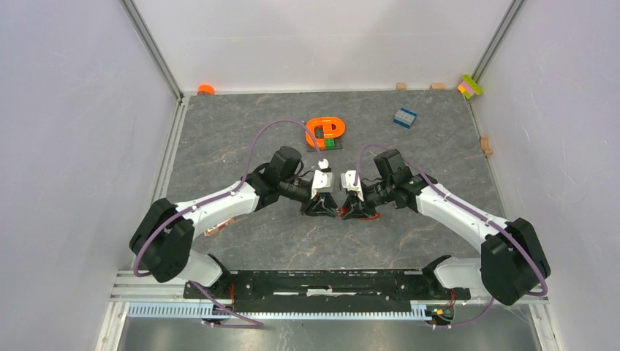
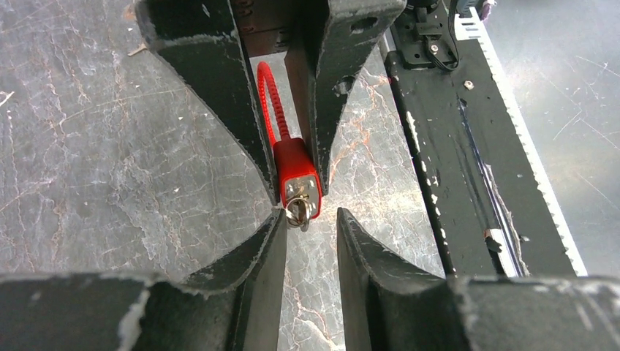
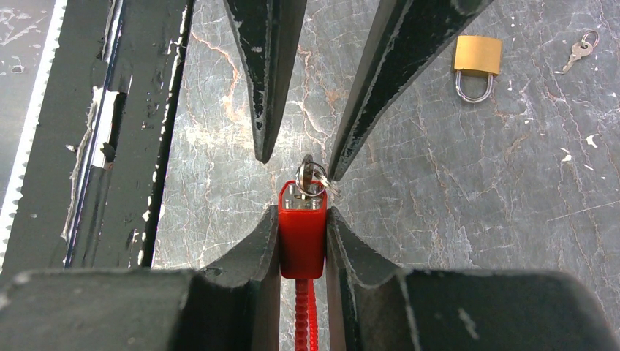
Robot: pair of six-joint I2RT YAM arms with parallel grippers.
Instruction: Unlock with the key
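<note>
A red padlock (image 3: 302, 238) with a red cable shackle (image 2: 271, 99) is clamped in my right gripper, shut on its body. Out of its metal end face sticks a key with a split ring, also visible in the left wrist view as a ringed key (image 2: 297, 213). My left gripper stands open, its fingertips just short of the key and on either side of it, with nothing gripped. From the right wrist view, one left finger (image 3: 349, 139) comes close beside the ring; touching or apart, I cannot tell.
On the table lie a brass padlock (image 3: 477, 58) and a loose small key (image 3: 580, 50). Farther back sit an orange object (image 1: 325, 130) and a blue-grey block (image 1: 405, 118). Both grippers nearly meet at the middle; the table's front centre is clear.
</note>
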